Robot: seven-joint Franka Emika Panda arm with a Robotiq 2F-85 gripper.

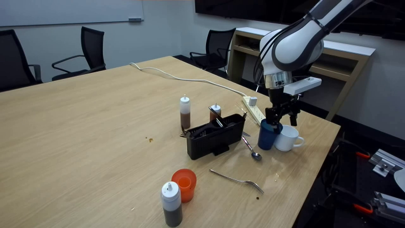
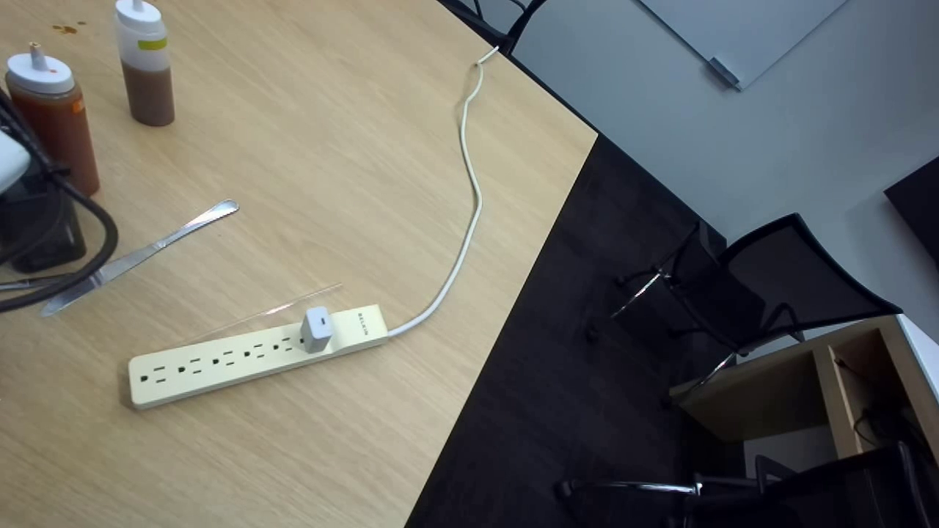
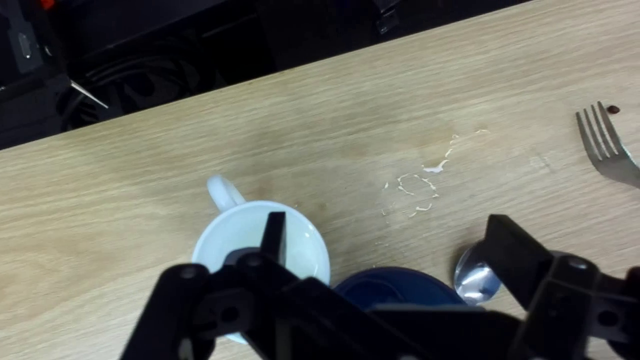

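Note:
My gripper (image 1: 284, 123) is low over the dark blue cup (image 1: 267, 139) and the white mug (image 1: 287, 138), which stand upright side by side near the table's right edge. Its fingers are wide apart in the wrist view, and no object shows gripped. One of the fingers (image 3: 274, 237) overlaps the opening of the mug (image 3: 240, 229); the other reaches past the far side of the blue cup (image 3: 396, 282), over a spoon bowl (image 3: 475, 282). Gripper parts hide much of the cup. Whether a finger touches either rim, I cannot tell.
Left of the cup are a spoon (image 1: 255, 155) and a black cutlery holder (image 1: 212, 141). A fork (image 1: 237, 180), an orange cup (image 1: 184, 185) and a squeeze bottle (image 1: 171, 205) stand or lie nearer. A power strip (image 2: 255, 356) lies behind. The table's left side is clear.

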